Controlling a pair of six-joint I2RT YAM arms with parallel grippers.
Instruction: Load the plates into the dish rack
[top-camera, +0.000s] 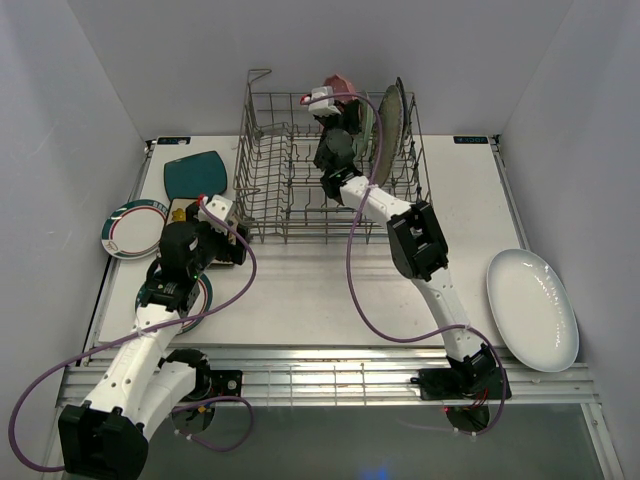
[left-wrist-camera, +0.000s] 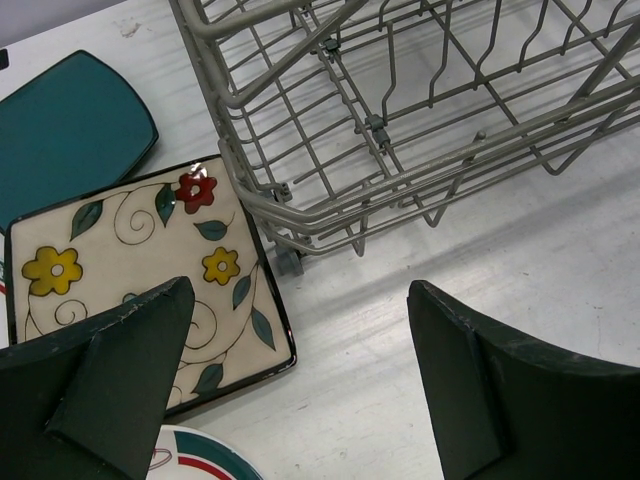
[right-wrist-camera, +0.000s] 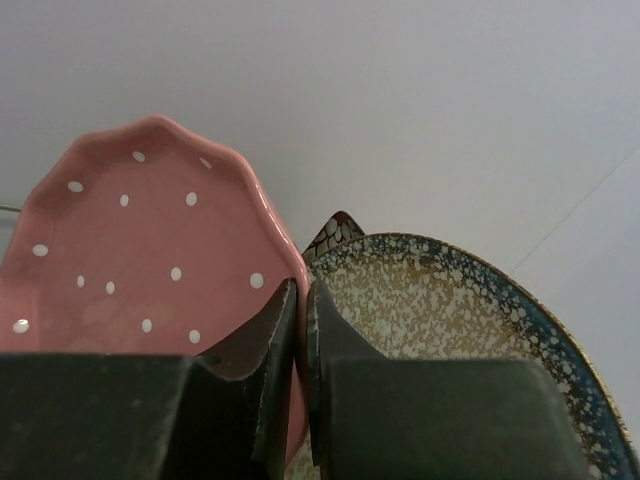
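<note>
At the back right of the dish rack (top-camera: 270, 225), my right gripper (top-camera: 345, 110) is shut on the rim of a pink plate with white dots (right-wrist-camera: 150, 240). Beside it stands a speckled plate (top-camera: 388, 130) (right-wrist-camera: 430, 300), upright among other plates. My left gripper is open and empty above the front left, over a square flowered plate (left-wrist-camera: 140, 280). A green plate (top-camera: 195, 172) and red-banded round plates (top-camera: 135, 228) lie left of the rack.
A white oval platter (top-camera: 532, 310) lies at the far right. The counter in front of the rack (top-camera: 310, 290) is clear. The rack's left part is empty. Walls bound the sides and back.
</note>
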